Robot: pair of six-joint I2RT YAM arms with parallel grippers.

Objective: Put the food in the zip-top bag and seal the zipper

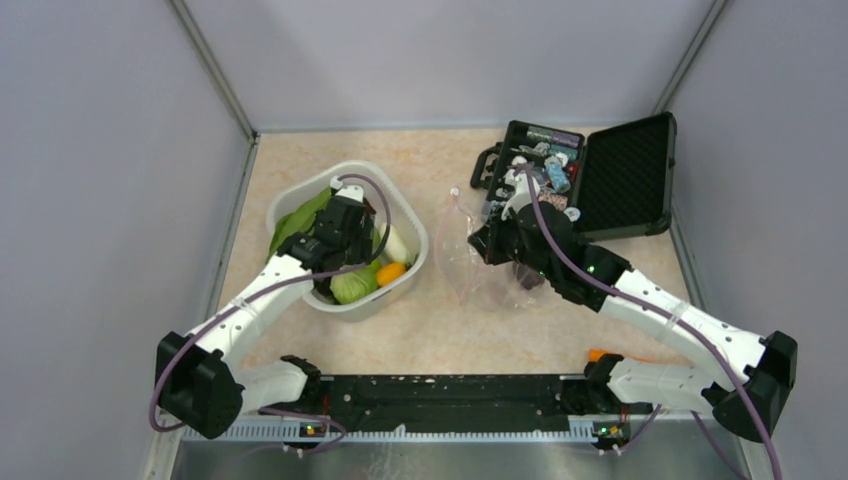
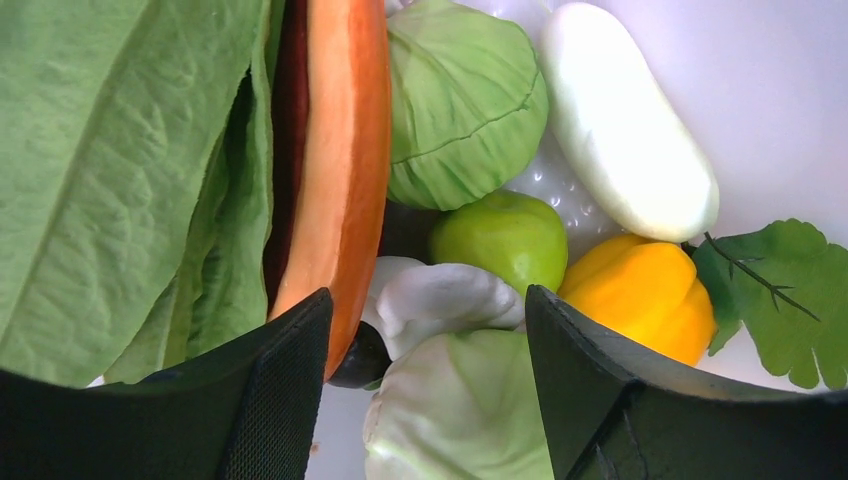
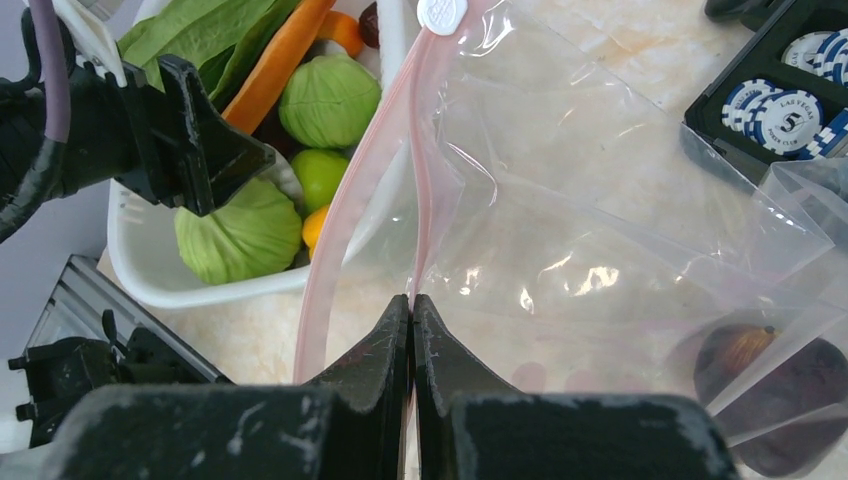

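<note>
The clear zip top bag stands on the table with its pink zipper edge towards the bin, a dark round food item inside its far end. My right gripper is shut on the bag's edge by the zipper. Down in the white bin, my left gripper has its fingers apart. Between and beyond them show a white piece of food and a pale green cabbage; neither is visibly clamped. A carrot, a green apple and a yellow pepper lie close by.
Also in the bin are large green leaves, another cabbage and a long white vegetable. An open black case with poker chips stands behind the bag. Bare table lies in front.
</note>
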